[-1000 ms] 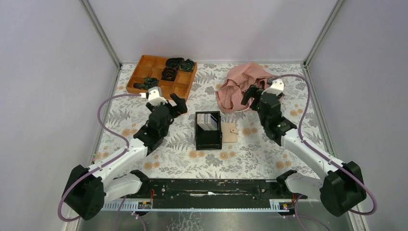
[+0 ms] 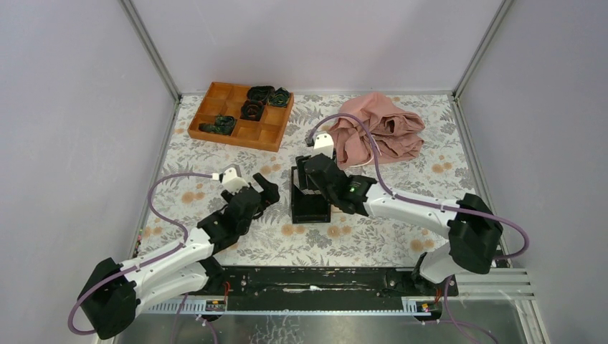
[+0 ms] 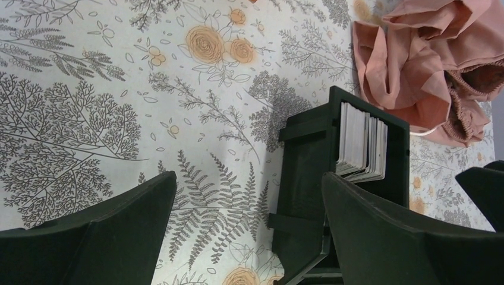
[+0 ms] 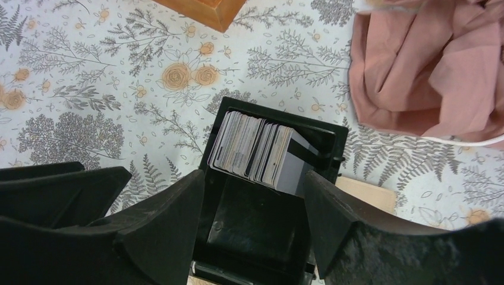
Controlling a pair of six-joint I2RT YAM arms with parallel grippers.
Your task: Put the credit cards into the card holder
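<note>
A black box (image 2: pixel 310 209) holds a stack of cards (image 4: pixel 249 145) at its back end, visible in both wrist views (image 3: pixel 360 139). A beige card holder (image 4: pixel 365 193) lies to the box's right, mostly hidden. My right gripper hangs over the box just at the stack, fingers apart with nothing seen between them. My left gripper is left of the box, open and empty, with the box beyond its fingers.
An orange compartment tray (image 2: pixel 205 126) with dark coiled items stands at back left. A pink cloth (image 2: pixel 375 115) lies at back right. The table's front left and right are mostly clear.
My right gripper has moved from over the pink cloth leftward to above the box and cards. My left gripper has moved down toward the front, beside the box.
</note>
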